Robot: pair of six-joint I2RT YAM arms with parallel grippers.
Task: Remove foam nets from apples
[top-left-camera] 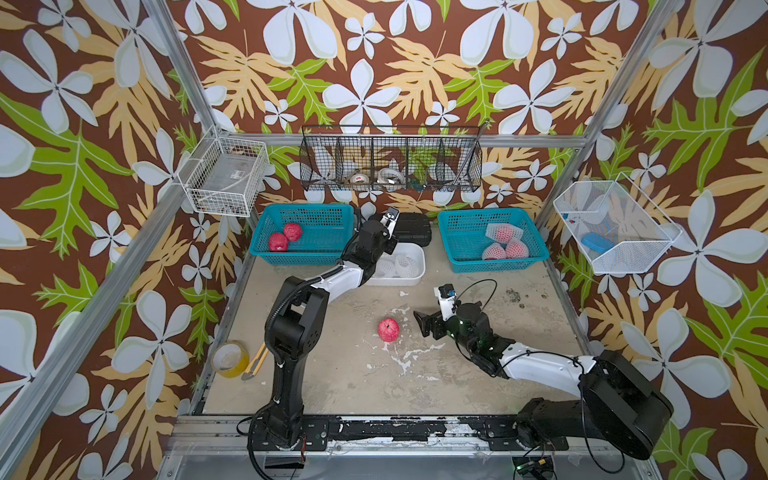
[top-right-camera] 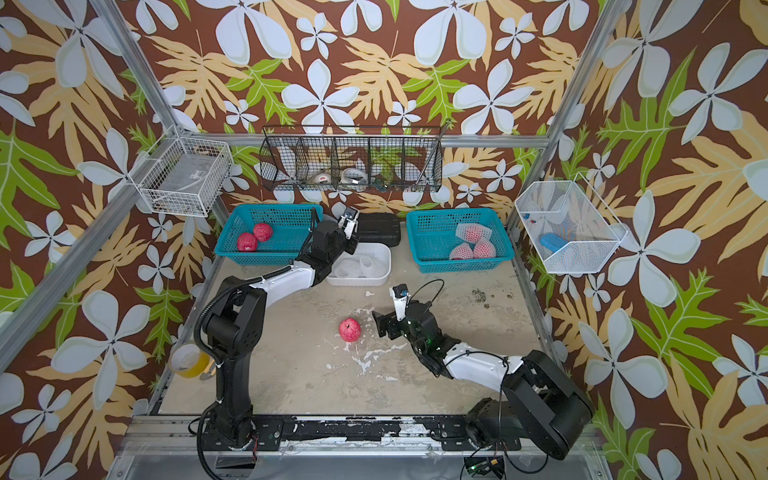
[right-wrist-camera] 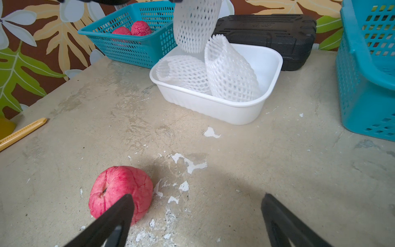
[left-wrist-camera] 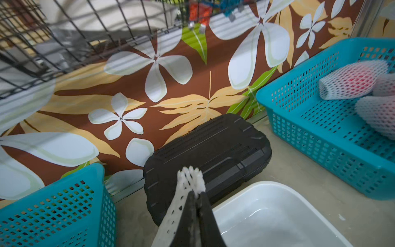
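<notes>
A white foam net (left-wrist-camera: 174, 216) is pinched in my left gripper, which is shut on it. In the right wrist view that net (right-wrist-camera: 196, 26) hangs above the back of the white tray (right-wrist-camera: 242, 117), where two loose nets lie. A bare red apple (top-left-camera: 388, 329) rests on the table, clear of both grippers. To its right, low over the table, my right gripper stands open with nothing between its fingers. Three netted apples (top-left-camera: 503, 232) lie in the right teal basket (top-left-camera: 466, 262). Two bare apples (top-left-camera: 285, 235) sit in the left teal basket (top-left-camera: 308, 258).
Behind the tray lies a black case (left-wrist-camera: 205, 152). A wire rack (top-left-camera: 390, 160) hangs on the back wall, close above the left gripper. Yellow tape (top-left-camera: 230, 359) lies at the left edge of the table. The front of the table is mostly clear.
</notes>
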